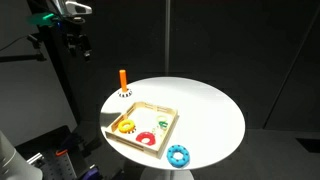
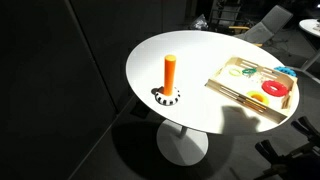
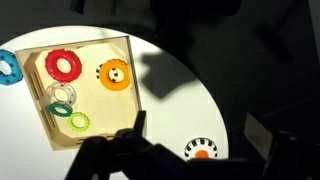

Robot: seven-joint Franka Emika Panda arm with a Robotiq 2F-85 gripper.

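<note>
My gripper is open and empty, its dark fingers spread wide at the bottom of the wrist view. Below, on the round white table, stands an upright orange post (image 2: 169, 75) on a black-and-white base (image 2: 167, 96); from above, the post (image 3: 201, 154) shows between the fingers, well clear of them. A shallow wooden tray (image 3: 93, 40) holds a red ring (image 3: 51, 64), an orange-yellow ring (image 3: 104, 74), a clear ring, a green ring (image 3: 60, 109) and a lime ring (image 3: 83, 122). Outside the tray lies a blue ring (image 1: 178, 156).
The white table (image 1: 215, 110) is bare to the right of the tray in exterior view 1. Dark floor surrounds it. Low wooden walls edge the tray. In exterior view 2, a chair (image 2: 240, 27) stands beyond the table.
</note>
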